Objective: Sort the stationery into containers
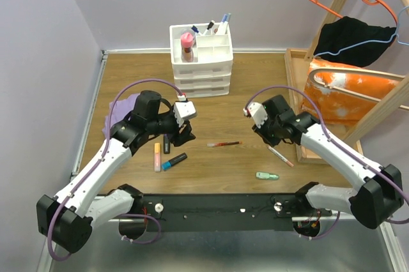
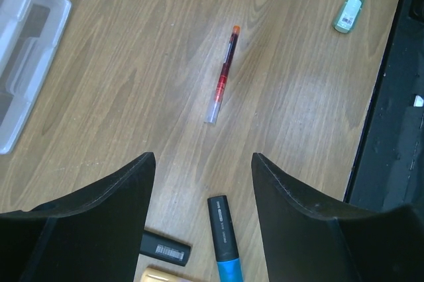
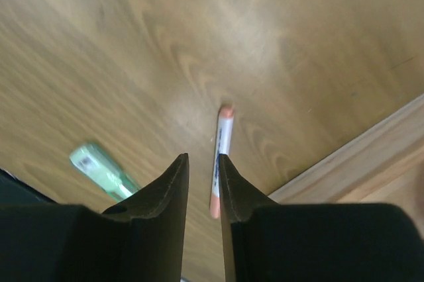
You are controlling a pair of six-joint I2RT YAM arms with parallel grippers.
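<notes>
My left gripper is open above a black-and-blue marker [image 2: 221, 229], a black item [image 2: 163, 247] and an orange highlighter [image 1: 157, 157]; a red pen [image 2: 222, 77] lies beyond. My right gripper is open over the wood surface, near a white-and-pink pen [image 3: 222, 143] and a green bottle-like item [image 3: 106, 169]. The white organizer [image 1: 201, 77], with pens and a pink-capped item in its top compartments, stands at the back.
A wooden rack [image 1: 355, 138] with hangers, dark cloth and an orange bundle fills the right side. A purple cloth [image 1: 121, 109] lies left, partly under my left arm. The centre is fairly clear.
</notes>
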